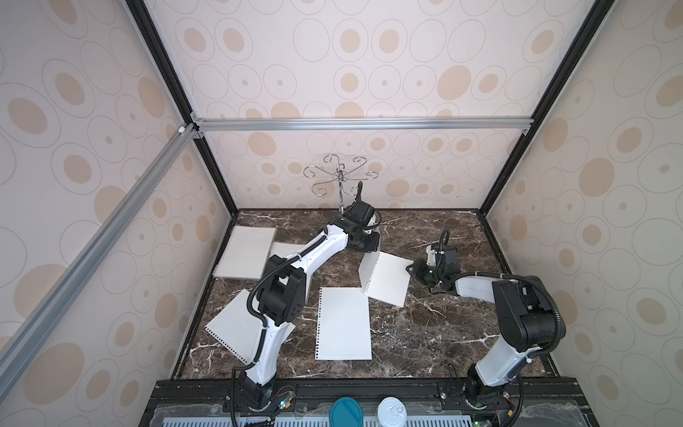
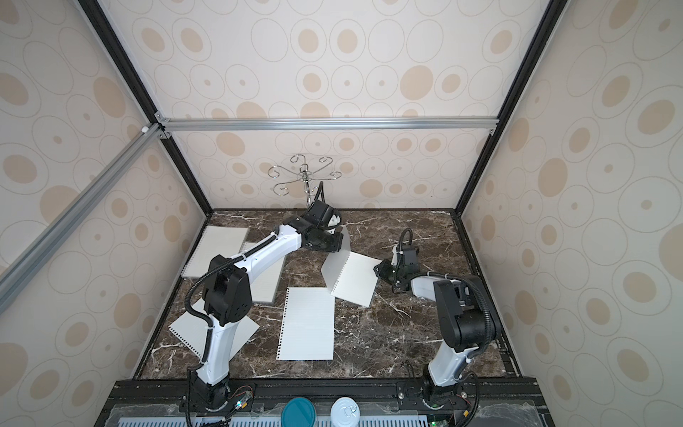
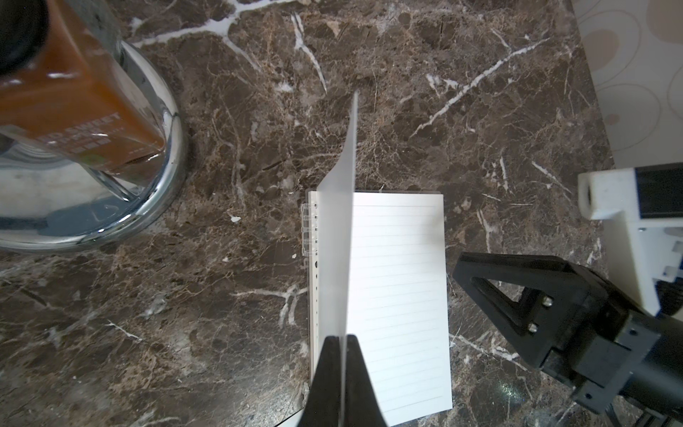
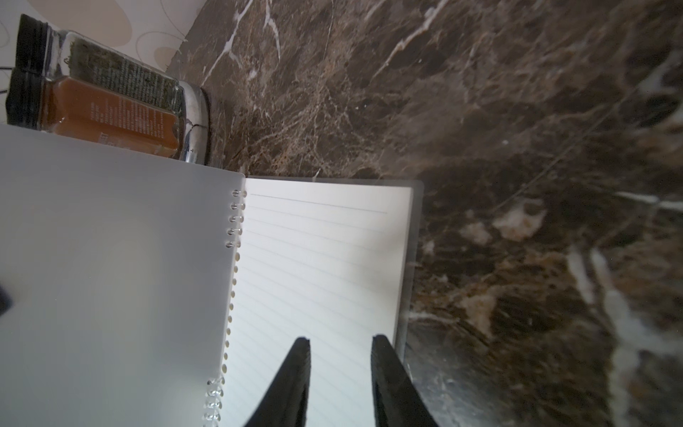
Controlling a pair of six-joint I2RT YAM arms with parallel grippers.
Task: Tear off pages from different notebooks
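An open spiral notebook (image 1: 386,279) lies at the middle right, with a translucent sheet (image 3: 334,227) raised on its binding side. My left gripper is over it, shut with that sheet's edge between its fingers. My right gripper is part open over the notebook's lined page (image 4: 313,256), close to its outer edge, with nothing seen between its fingertips. A loose-looking lined sheet (image 1: 343,323) lies at the front middle, and more notebooks (image 1: 244,251) lie at the left.
A chrome stand (image 1: 341,174) with a bottle (image 3: 92,106) in its base stands at the back, left of the open notebook. Bare marble table (image 1: 441,334) shows at the front right and back right.
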